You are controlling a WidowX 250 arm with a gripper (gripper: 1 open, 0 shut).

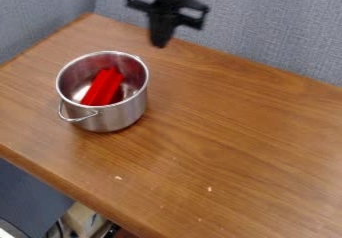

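Note:
A steel pot [130, 106] with side handles stands on the left of the wooden table, with a red elongated object [104, 86] lying inside it. My gripper [163, 34] hangs high at the back, above and behind the pot, blurred and dark against the grey wall; whether its fingers are open or shut is unclear.
The wooden table [241, 152] is bare to the right and front of the pot. A grey padded wall [274, 37] runs along the back and left. The table edge drops away at the lower left.

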